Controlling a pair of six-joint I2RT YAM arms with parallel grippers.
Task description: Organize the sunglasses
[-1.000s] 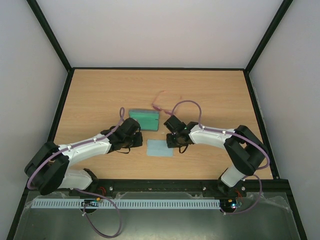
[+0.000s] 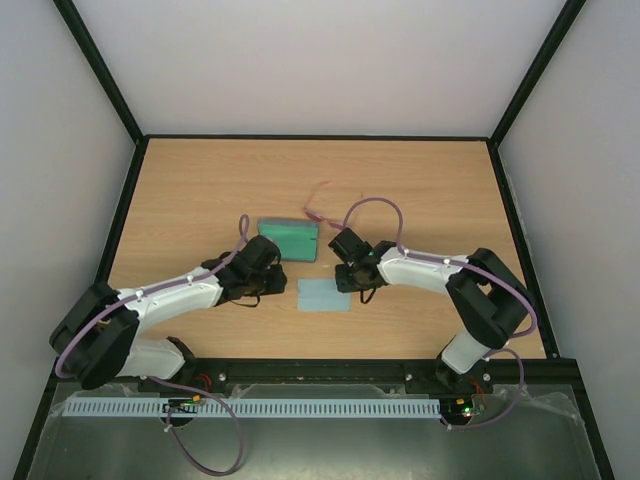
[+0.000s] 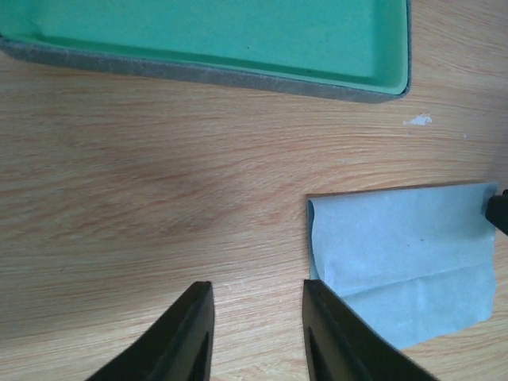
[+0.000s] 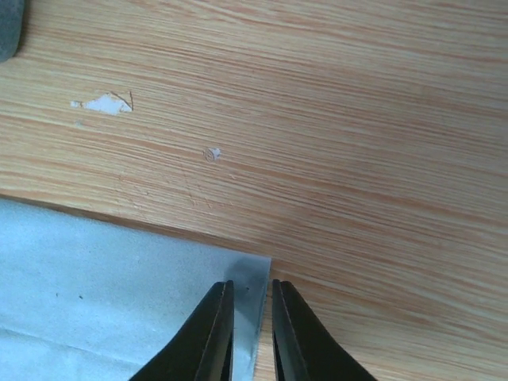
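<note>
Pink-framed sunglasses [image 2: 321, 217] lie with temples spread at the back of the table in the top view. In front of them sits an open green case [image 2: 290, 240], its green inside [image 3: 238, 36] showing in the left wrist view. A light blue cloth [image 2: 318, 296] lies flat before the case, between both grippers. Beside its left edge, my left gripper stands open, with only bare wood between its fingers. My right gripper is at the cloth's right edge, fingers a little apart, that edge [image 4: 255, 317] showing between them.
Small white scuffs [image 4: 109, 103] mark the wood [image 4: 381, 159] behind the cloth. Bare table [image 2: 210, 185] extends at the back left and back right. Black frame bars border the table.
The blue cloth has shifted slightly to the right. Both arms have barely moved, and the case and sunglasses stay where they were.
</note>
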